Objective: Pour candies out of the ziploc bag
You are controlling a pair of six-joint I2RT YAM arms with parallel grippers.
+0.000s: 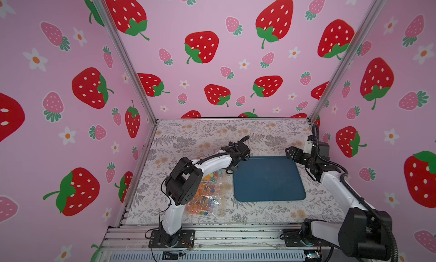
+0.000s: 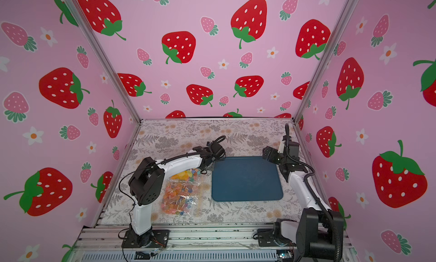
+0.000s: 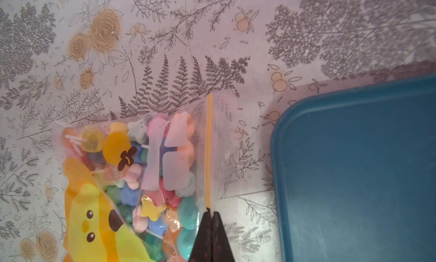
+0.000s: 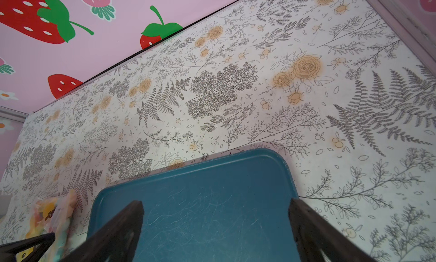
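A clear ziploc bag (image 3: 131,180) full of colourful candies, with a yellow bear-faced piece inside, lies flat on the table left of the blue tray (image 3: 354,171). Its orange zip strip (image 3: 209,148) runs along the side facing the tray. At that strip, my left gripper points down with its fingers together; whether any thin plastic is pinched between them cannot be made out. Over the tray's far right corner my right gripper stands open, nothing between its widely spread fingers. The tray is empty.
A second clear bag of wrapped candies (image 1: 204,198) lies in front of the first, towards the left arm's base. Behind the tray the patterned table (image 4: 254,98) is clear back to the strawberry wall.
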